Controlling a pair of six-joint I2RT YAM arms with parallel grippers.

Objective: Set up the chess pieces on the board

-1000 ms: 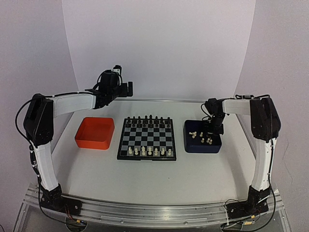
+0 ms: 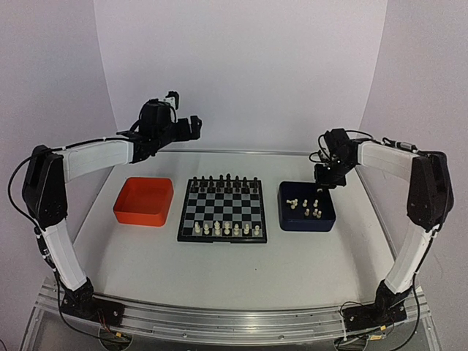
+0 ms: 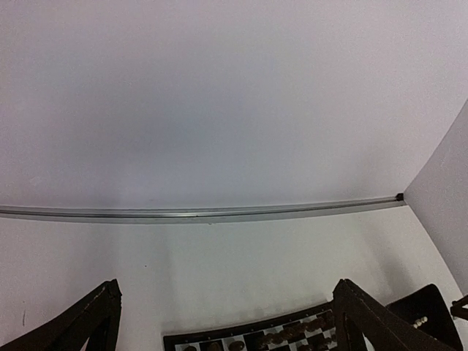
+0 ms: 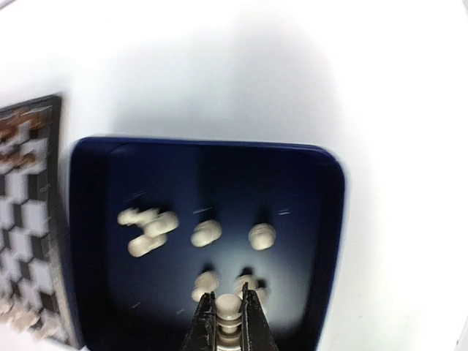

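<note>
The chessboard [image 2: 222, 208] lies in the middle of the table. Dark pieces [image 2: 225, 183] line its far side, and a row of white pieces [image 2: 227, 229] runs along its near side. More white pieces [image 4: 207, 232] lie loose in the navy bin [image 2: 307, 227] to the right. Over that bin, my right gripper is shut on a white chess piece [image 4: 228, 306], whose rounded top shows between the fingers. My left gripper is raised behind the board, its fingers wide apart and nothing between them.
An empty orange bin [image 2: 144, 201] stands left of the board. A metal rail [image 3: 183, 213] edges the back of the table. The white table [image 2: 219, 274] is clear in front of the board.
My right gripper has risen and moved back from low in the navy bin to its far right side. The left arm has shifted slightly left and up.
</note>
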